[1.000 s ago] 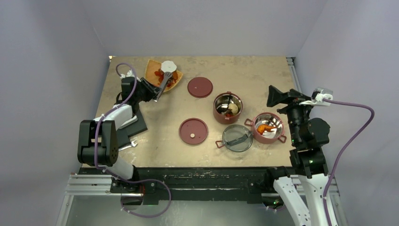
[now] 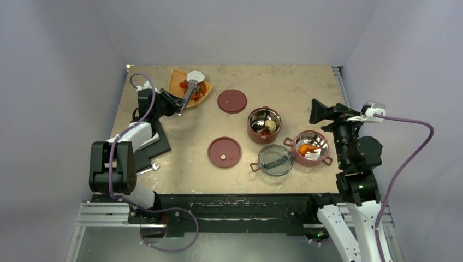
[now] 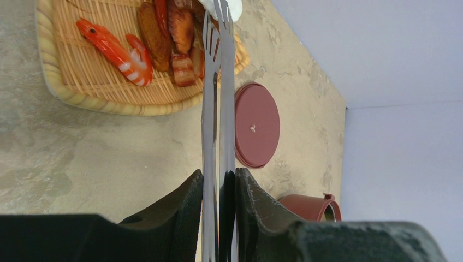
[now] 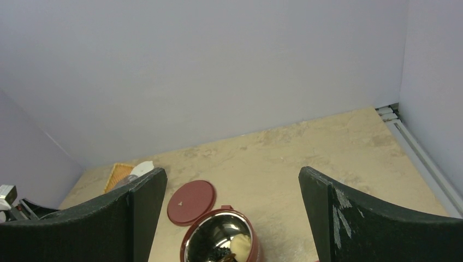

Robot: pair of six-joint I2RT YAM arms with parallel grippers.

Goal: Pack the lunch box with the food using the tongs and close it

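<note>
My left gripper holds steel tongs [image 3: 226, 109] at a slant in its fingers, their forked tips over the wicker tray [image 3: 71, 93] at the back left. The tray holds a shrimp [image 3: 117, 54] and several browned food pieces [image 3: 180, 27], with a white piece [image 2: 195, 76] at its back right, partly under the tong tips. My right gripper stands open in the air at the right, nothing between its fingers. A pot [image 2: 255, 131] and a second pot [image 2: 319, 155] hold food.
Two dark red lids [image 2: 232, 98] [image 2: 224, 147] and a glass lid [image 2: 270, 166] lie on the table. A black board [image 2: 161, 142] and cutlery are at the left, partly under the left arm. The back right is clear.
My left gripper and the tongs have shifted slightly left in the top view. The right arm is still.
</note>
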